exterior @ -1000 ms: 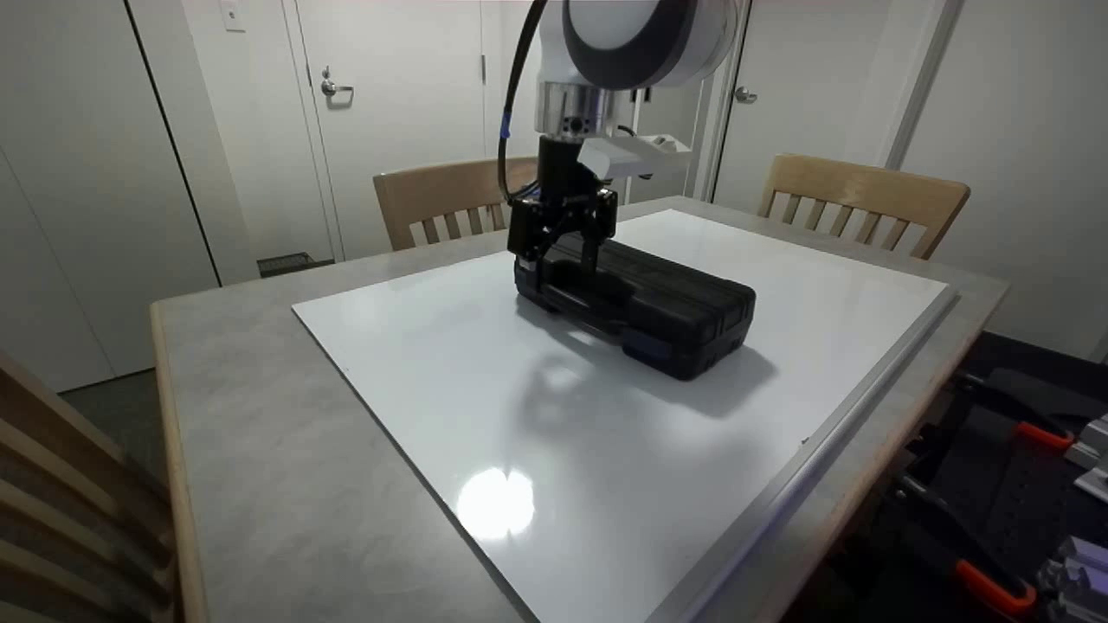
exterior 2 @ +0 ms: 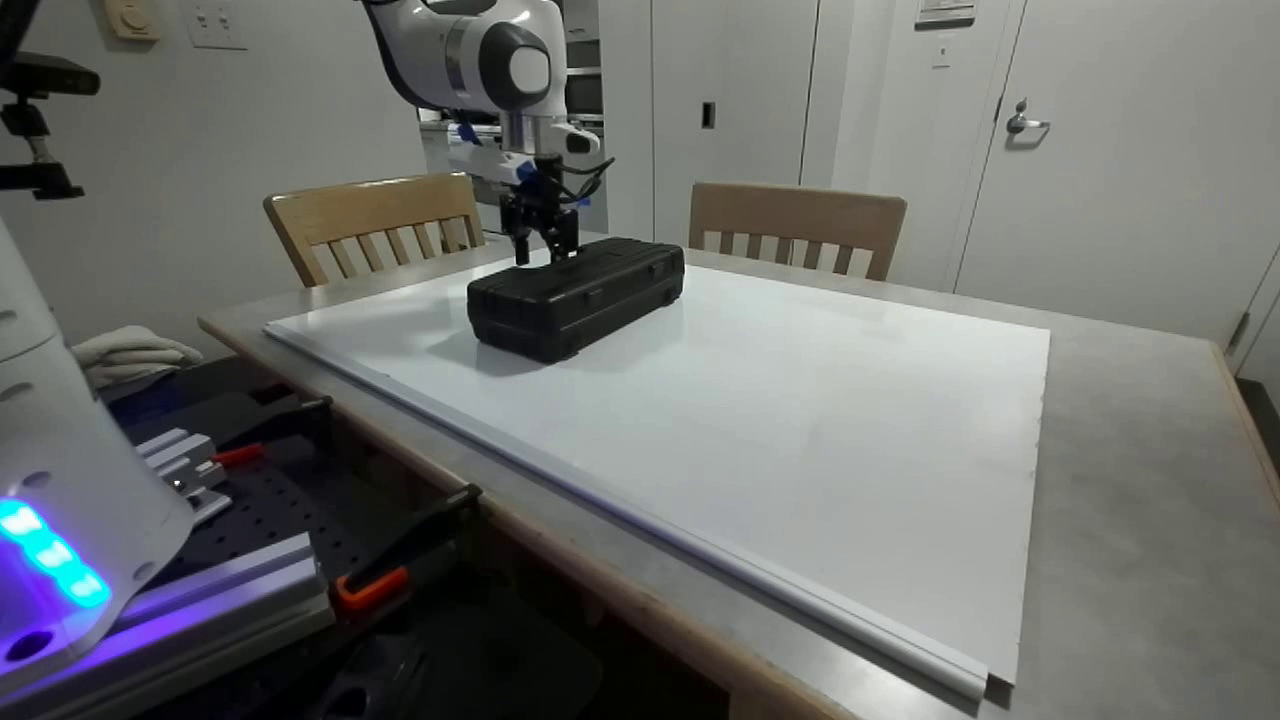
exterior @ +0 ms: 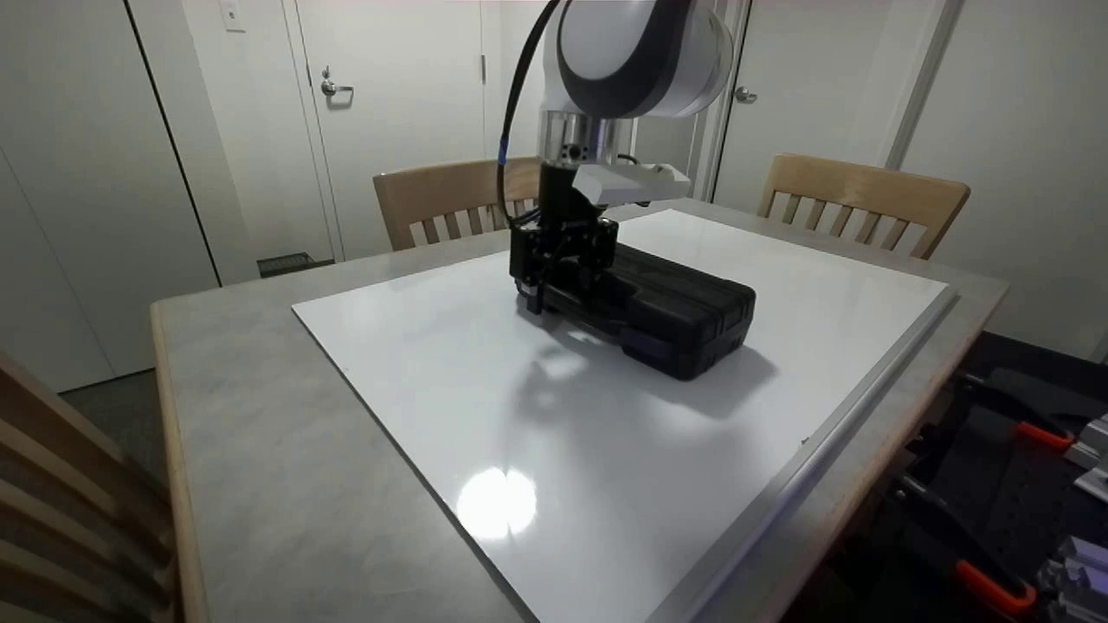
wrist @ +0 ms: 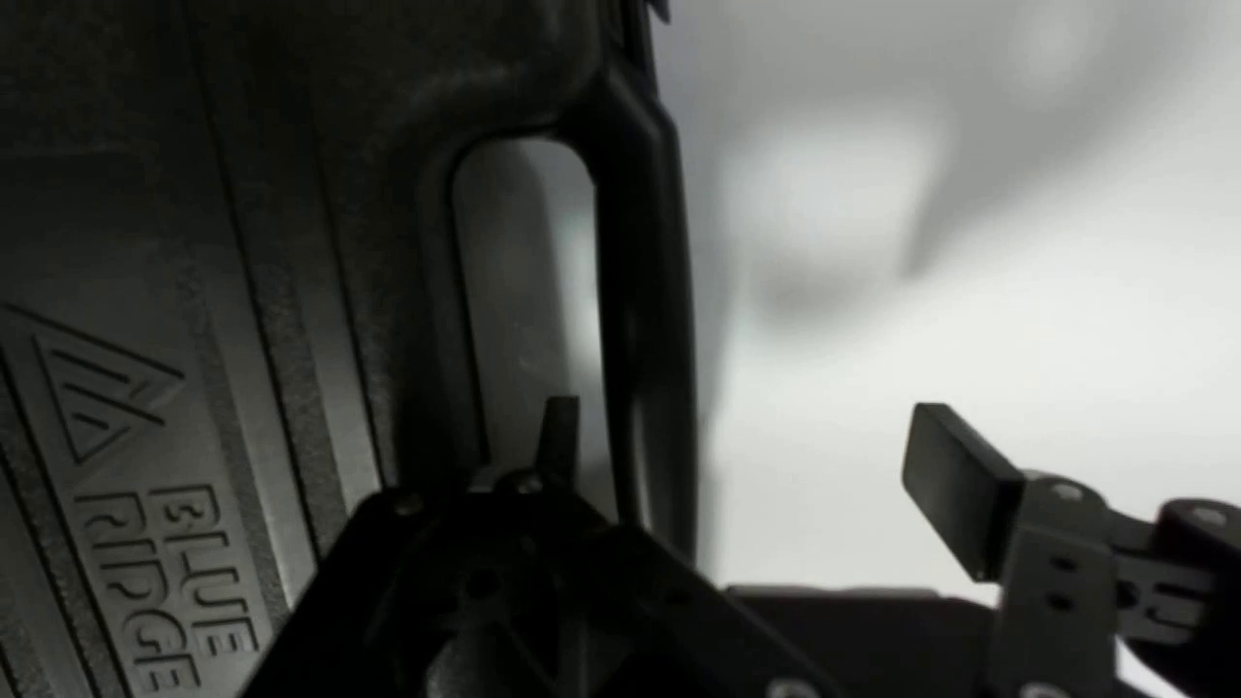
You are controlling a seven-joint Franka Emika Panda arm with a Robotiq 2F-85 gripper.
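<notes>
A black hard case (exterior: 696, 301) marked "BLUE RIDGE" lies flat on the white board (exterior 2: 816, 420). Its carrying handle (wrist: 647, 314) runs along one long side, with a rounded slot behind it. My gripper straddles the handle with its fingers apart. In the wrist view, one finger (wrist: 559, 430) reaches over the slot on the case's side of the handle. The other finger (wrist: 960, 494) stands outside over the board, with a clear gap to the handle. Exterior view 2 has the gripper (exterior 2: 543, 250) behind the case, its lower part hidden.
The grey table (exterior: 291, 436) extends past the board, whose raised trim (exterior 2: 672, 540) follows one long edge. Wooden chairs (exterior: 862, 192) stand around it. Clamps (exterior 2: 372, 588) grip the table edge near the robot base. Much of the board is bare.
My gripper has come down toward the case's handle, its outer finger now lower in front of the handle. The case has not visibly moved.
</notes>
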